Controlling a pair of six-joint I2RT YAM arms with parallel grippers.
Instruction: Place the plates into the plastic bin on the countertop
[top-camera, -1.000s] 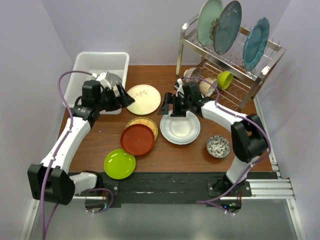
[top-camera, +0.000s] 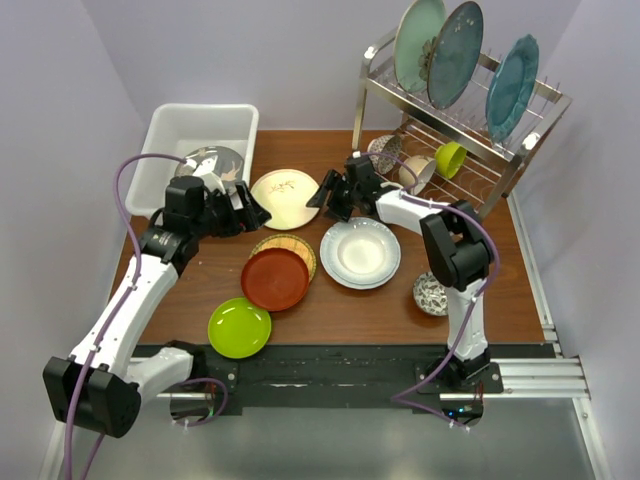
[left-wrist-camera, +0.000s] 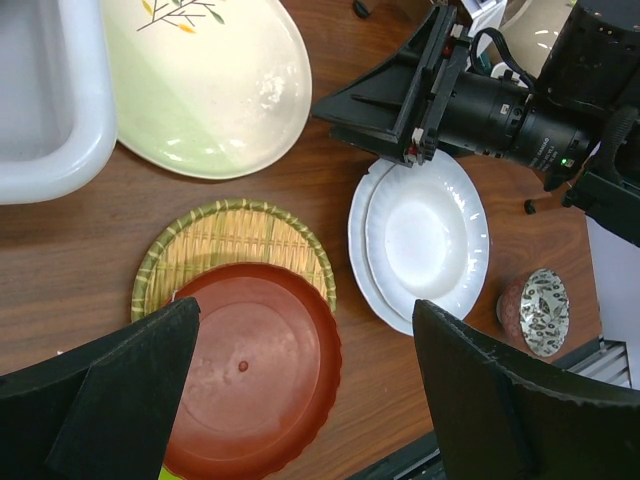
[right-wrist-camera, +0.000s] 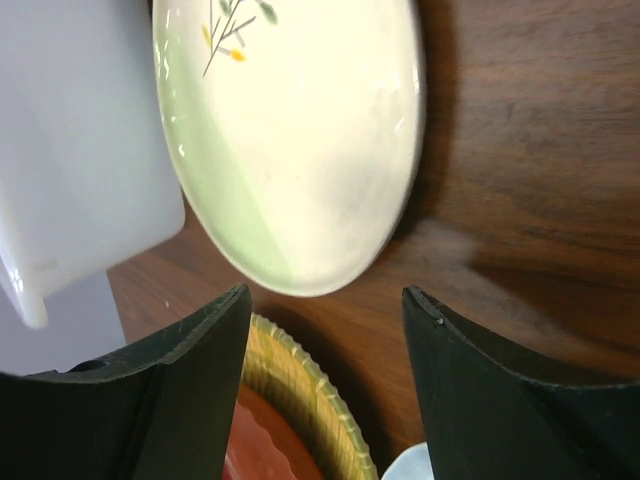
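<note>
A white plastic bin (top-camera: 159, 150) stands at the back left. My left gripper (top-camera: 246, 206) hangs open at its front right corner. My right gripper (top-camera: 328, 200) is open just right of the cream floral plate (top-camera: 286, 197); in its own view that plate lies ahead of the fingers. A red plate (top-camera: 275, 279) overlaps a woven round mat (left-wrist-camera: 230, 240). A green plate (top-camera: 239, 328) lies at the front edge, and stacked white plates (top-camera: 361, 251) sit centre right, just in front of my right gripper.
A steel rack (top-camera: 542, 120) at the back right holds upright plates above, with cups (top-camera: 450, 160) below. A patterned bowl (top-camera: 430, 293) sits at the front right. The counter left of the red plate is fairly clear.
My right arm has swung back and slightly left, its gripper moving from over the white plates toward the cream plate. The left arm has shifted slightly.
</note>
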